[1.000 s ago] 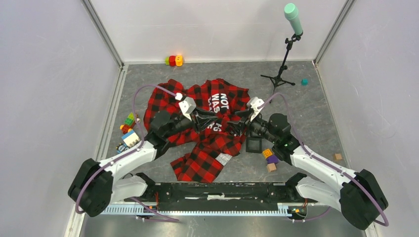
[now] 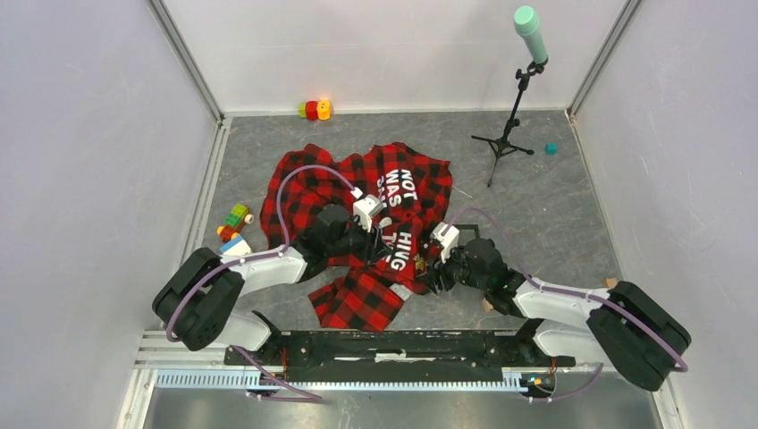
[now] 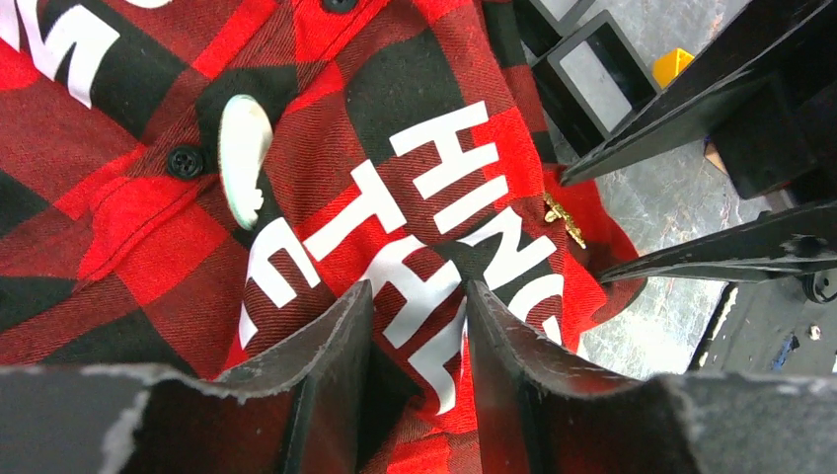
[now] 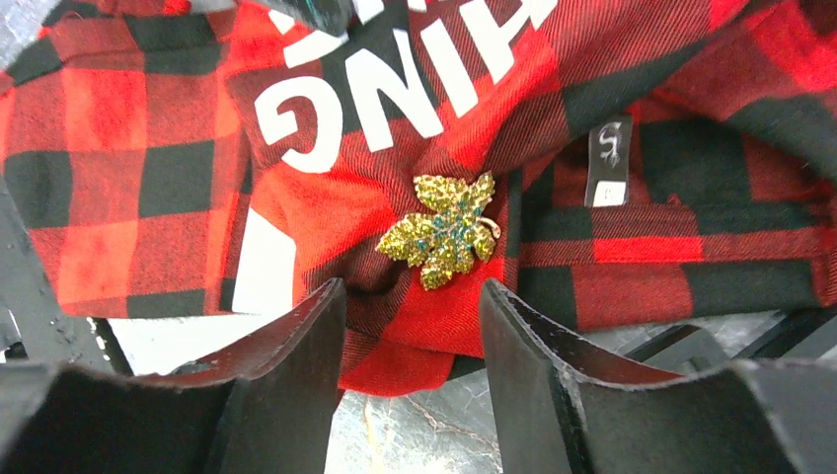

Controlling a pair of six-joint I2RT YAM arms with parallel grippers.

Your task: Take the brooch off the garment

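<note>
Pinned on the red-and-black checked garment [image 2: 357, 302] is a gold leaf-shaped brooch [image 4: 446, 232] with small blue-green stones. In the left wrist view the brooch [image 3: 564, 219] shows edge-on, between the spread fingers of the right gripper. My right gripper is part open, its fingertips just short of the brooch in its own view, nothing between them but cloth behind. Over the white lettering stands my left gripper, open, its fingertips close to the fabric; no held thing shows between them.
Dark frames [image 3: 604, 74] and a yellow block [image 3: 673, 66] lie on the floor beyond the garment's edge. Toy blocks [image 2: 234, 225] are at the left, and a tripod [image 2: 508, 143] stands at the back right. Bare floor lies between tripod and garment.
Both arms have come down toward the garment and the front over the last second. The right gripper is now beside the brooch, the left one over the lettering.
</note>
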